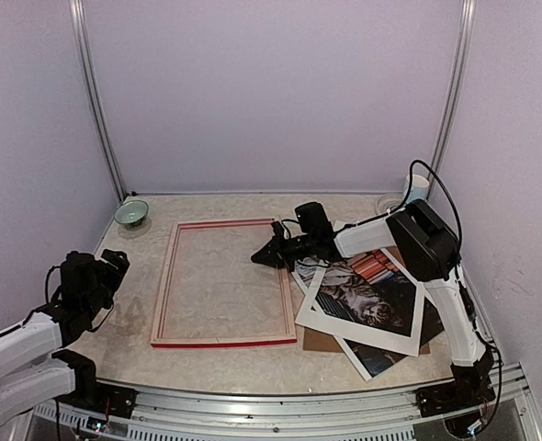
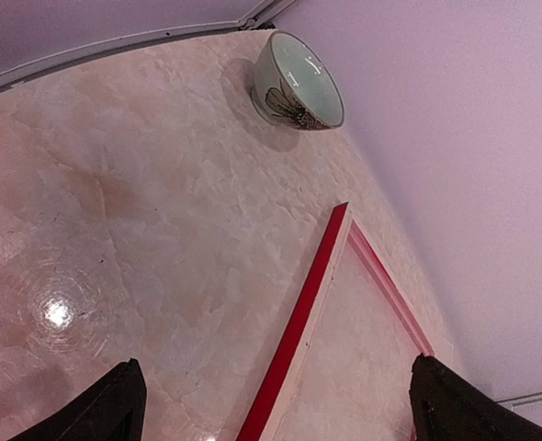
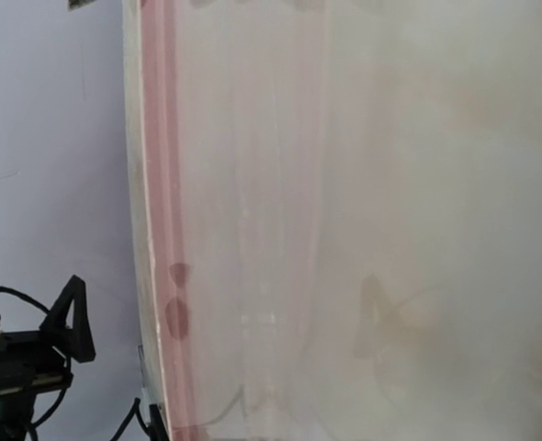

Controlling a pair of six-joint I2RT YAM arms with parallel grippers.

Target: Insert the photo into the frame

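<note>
A thin red-and-pink frame (image 1: 225, 344) lies flat and bare on the table, its left bar (image 2: 299, 322) showing in the left wrist view. To its right is a pile of prints. On top, a dark animal photo (image 1: 367, 299) has a broad white border. My right gripper (image 1: 264, 257) is shut over the frame's inner right side; whether anything thin is between its fingers cannot be made out. The right wrist view is hazy, with a pink strip (image 3: 165, 184) along the left. My left gripper stands open and empty, left of the frame.
A pale green bowl (image 1: 131, 214) sits at the back left, and a light cup (image 1: 416, 187) at the back right, behind the right arm. That arm reaches across the upper part of the prints. Bare table separates the left gripper from the frame.
</note>
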